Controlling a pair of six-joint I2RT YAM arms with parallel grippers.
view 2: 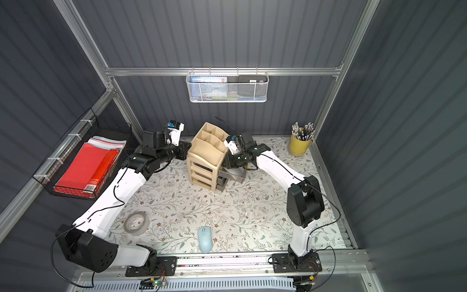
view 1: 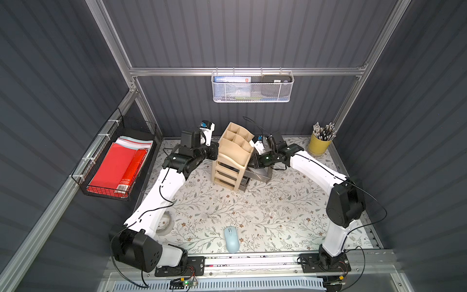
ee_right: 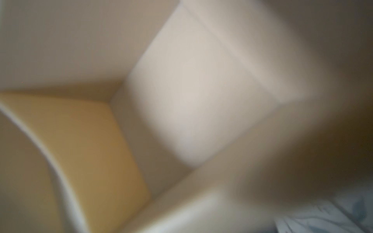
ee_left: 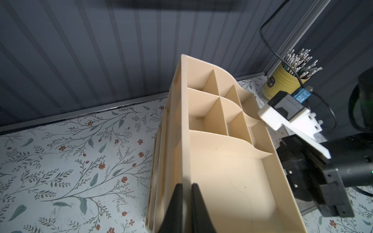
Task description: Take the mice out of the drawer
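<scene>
A cream organizer with open compartments on top stands mid-back of the table, a grey drawer pulled out to its right. My left gripper is shut on the organizer's left side wall. My right gripper is at the organizer's right side, over the drawer; the right wrist view is blurred, so its fingers and the drawer's contents cannot be made out. A light-blue mouse lies at the table's front.
A yellow pen cup stands back right. A tape roll lies front left. A black wire tray of red folders hangs at left. The front middle of the table is mostly clear.
</scene>
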